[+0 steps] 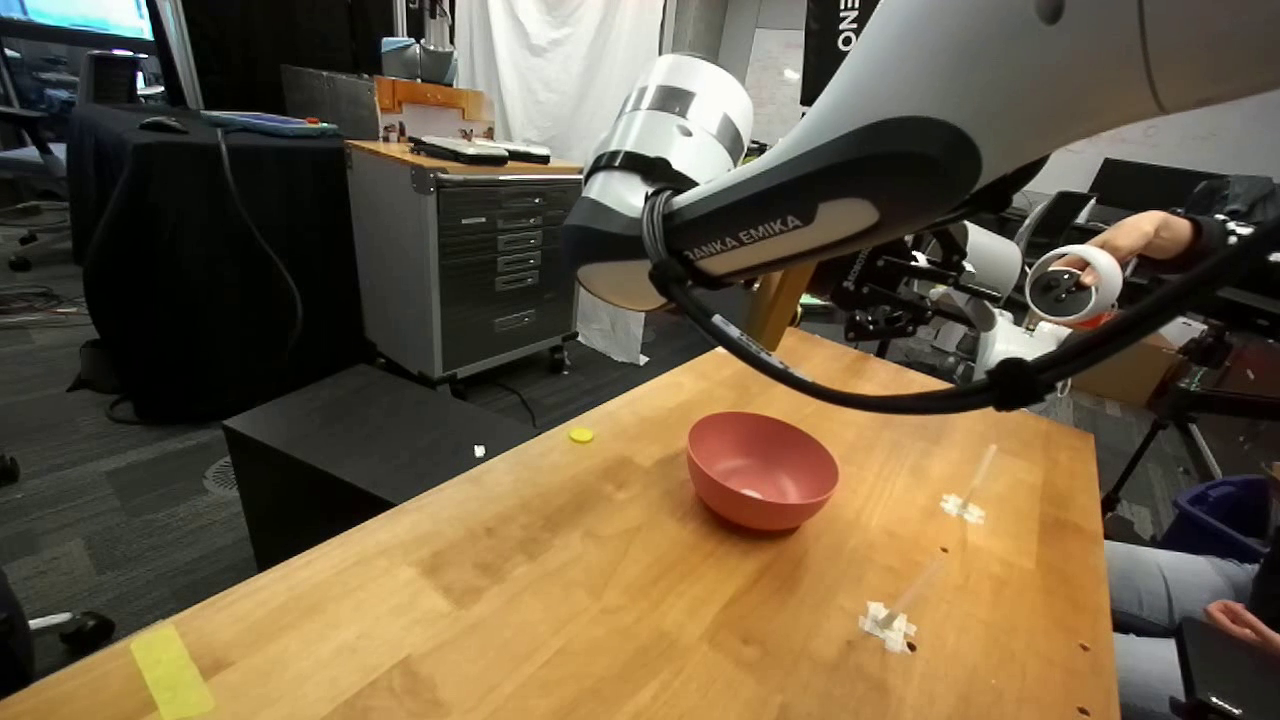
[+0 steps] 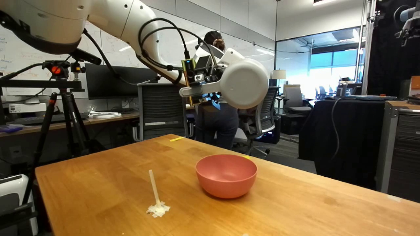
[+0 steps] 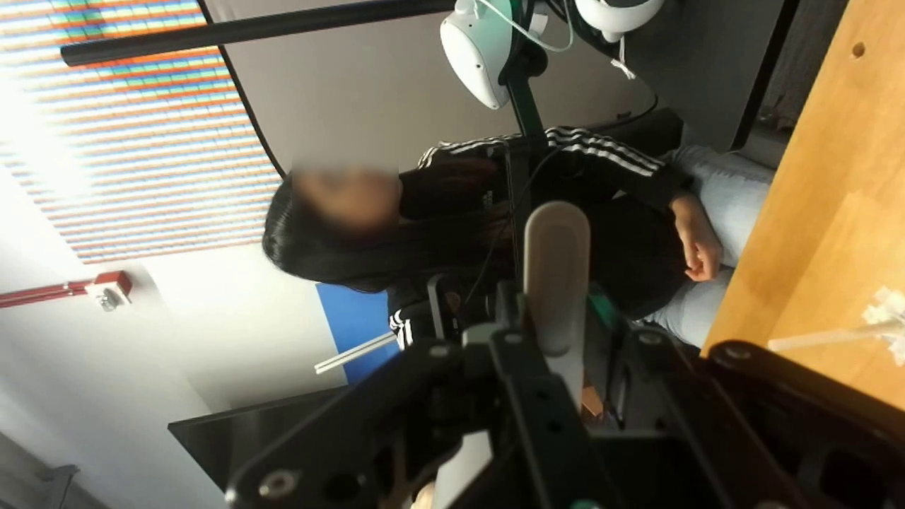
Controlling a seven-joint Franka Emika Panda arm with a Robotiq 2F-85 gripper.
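Note:
My gripper is shut on a pale, round-ended handle, which stands up between its fingers in the wrist view. In exterior view 2, this handle joins a white round pan-like thing, its smooth base turned to the camera. Exterior view 1 shows the white pan at the fingertips, partly behind the arm and cables. It hangs well above the table. A red bowl sits upright on the table, apart from the gripper; only a small pale spot shows inside. Most of the pan is hidden in the wrist view.
Thin clear sticks stand taped to the wooden table near the bowl. A yellow disc lies by the far edge. The near tabletop is clear. A seated person is beyond the table edge.

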